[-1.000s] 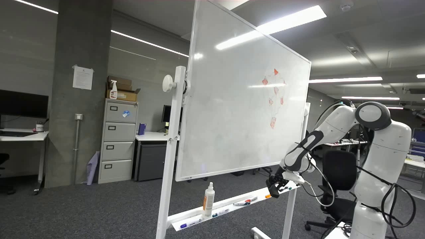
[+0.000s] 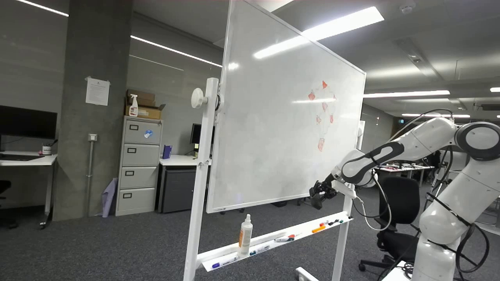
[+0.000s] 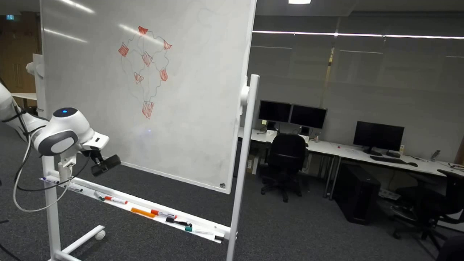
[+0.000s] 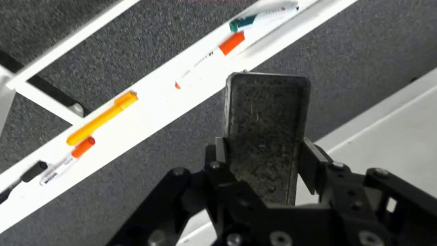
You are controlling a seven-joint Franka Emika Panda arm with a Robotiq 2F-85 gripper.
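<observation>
Between my gripper's fingers is a dark, rectangular block that looks like a whiteboard eraser (image 4: 266,135); the gripper is shut on it, one finger on each long side. In exterior view 2 the eraser (image 3: 106,165) hangs tilted above the white pen tray (image 3: 124,195), clear of it and near the lower edge of the whiteboard (image 3: 195,108). Exterior view 1 has the gripper (image 2: 323,192) at the board's lower right. Red hatched shapes joined by thin lines, a drawing (image 3: 147,58), are on the board's upper part.
Several markers lie along the tray, among them an orange pen (image 4: 102,118), a red-capped marker (image 4: 67,162) and a green-capped marker (image 4: 262,18). A white bottle (image 2: 244,236) stands near the tray's left end in exterior view 1. An office chair (image 2: 398,201) is behind the arm.
My gripper has risen from close over the tray to the height of the board's lower edge, carrying the eraser. The arm's elbow and upper links have shifted right in exterior view 1.
</observation>
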